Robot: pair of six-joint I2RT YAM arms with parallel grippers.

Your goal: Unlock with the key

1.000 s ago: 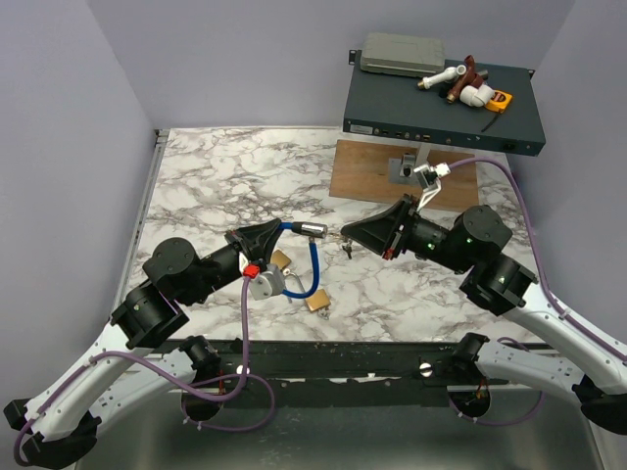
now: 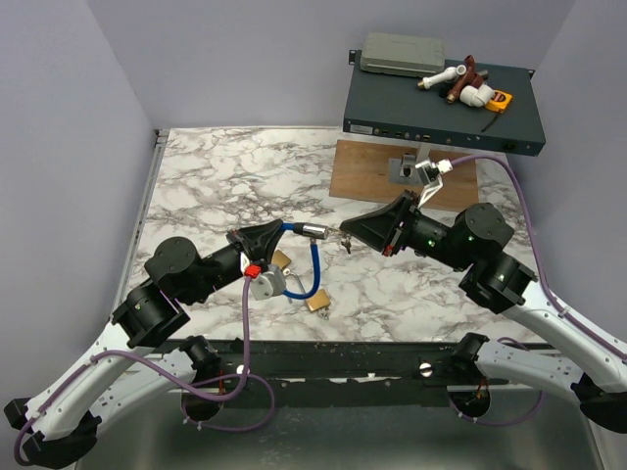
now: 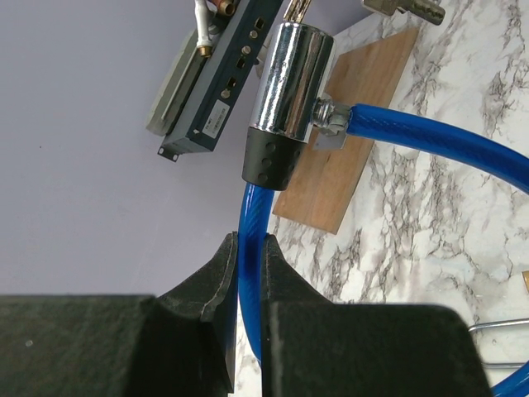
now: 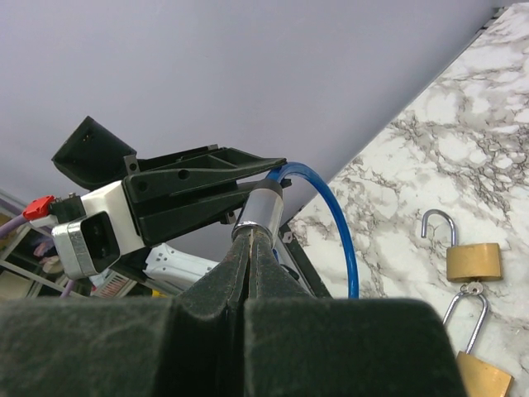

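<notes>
A blue cable lock is held up above the table, its chrome cylinder (image 2: 312, 231) pointing right. My left gripper is shut on the blue cable (image 3: 256, 211) just behind the cylinder's black collar. A key (image 3: 295, 10) stands at the cylinder's far end; how deep it sits is cut off by the frame edge. A second key (image 2: 346, 245) dangles beside it. The right gripper (image 2: 344, 230) is shut, its tips close to the cylinder's end on the key side. In the right wrist view, nothing shows between its fingers.
Brass padlocks (image 4: 474, 262) lie on the marble table below the lock. A wooden board (image 2: 353, 166) with a stand carries a dark shelf box (image 2: 441, 108) at the back right. The back left of the table is clear.
The left arm stands almost still; the right gripper has risen slightly. The dangling key has swung slightly; the lock and cable keep their place.
</notes>
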